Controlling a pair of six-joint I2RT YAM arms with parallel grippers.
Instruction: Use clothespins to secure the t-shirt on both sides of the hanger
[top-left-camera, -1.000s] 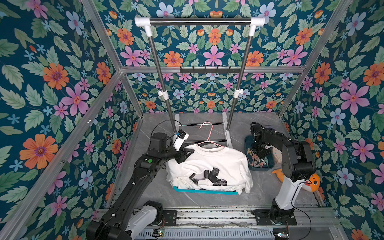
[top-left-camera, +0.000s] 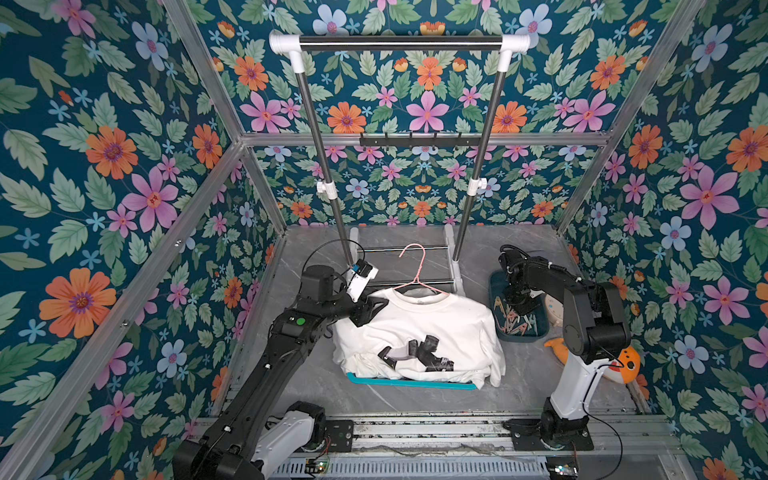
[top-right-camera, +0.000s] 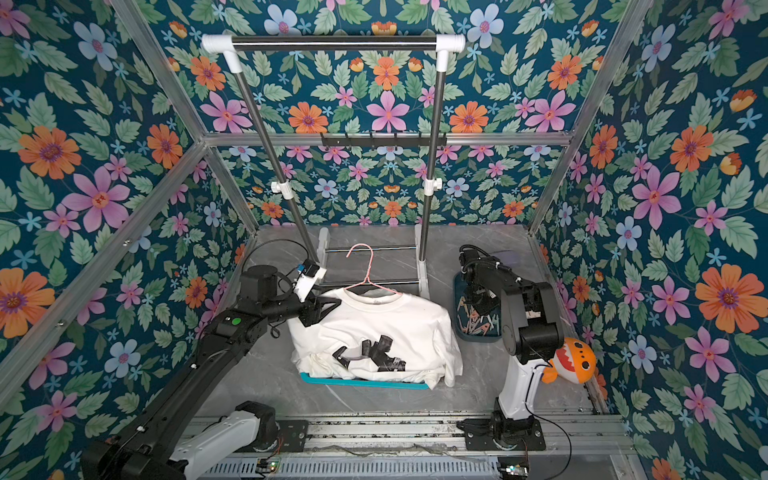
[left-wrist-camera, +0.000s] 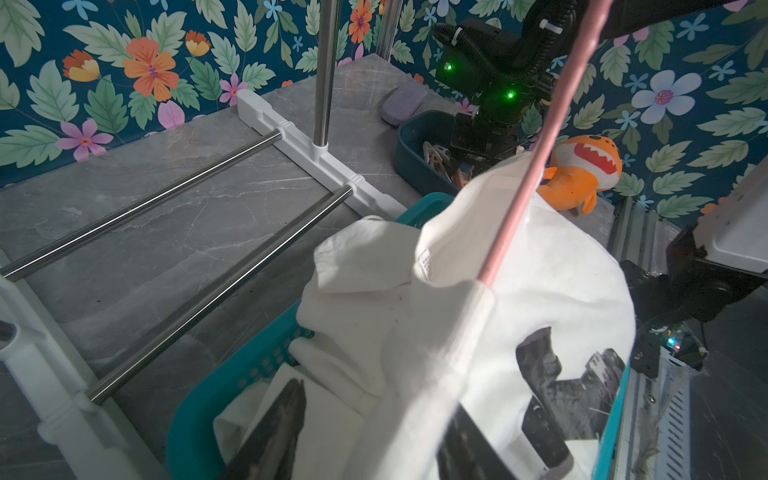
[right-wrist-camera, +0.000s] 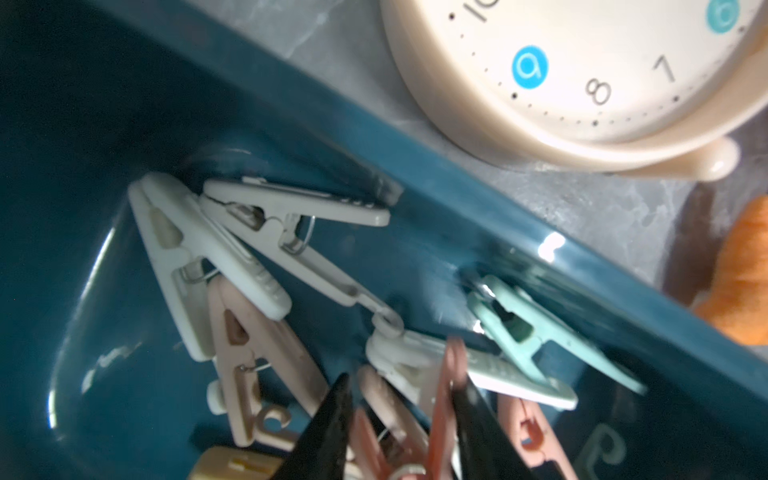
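The white t-shirt (top-left-camera: 432, 320) with a dark print lies over a teal basket (top-left-camera: 408, 384), a pink hanger (top-left-camera: 417, 276) inside its neck. At the shirt's left shoulder my left gripper is shut on the fabric, with the hanger's arm running into the cloth there. Over on the right, my right gripper reaches down into the dark blue bin (right-wrist-camera: 320, 108). Its fingers stand part open around a pink clothespin (right-wrist-camera: 444, 416), one finger on each side. Whether the pads touch the pin is unclear.
Around that pin lie several others, including a white clothespin (right-wrist-camera: 296, 228) and a mint clothespin (right-wrist-camera: 544, 336). A round clock (right-wrist-camera: 576, 80) and an orange plush toy (top-left-camera: 628, 366) sit beside the bin. Behind the basket stands the rack (top-left-camera: 400, 44).
My right gripper has barely shifted within the bin, and some pins there lie slightly differently. The left arm, shirt and hanger look unmoved.
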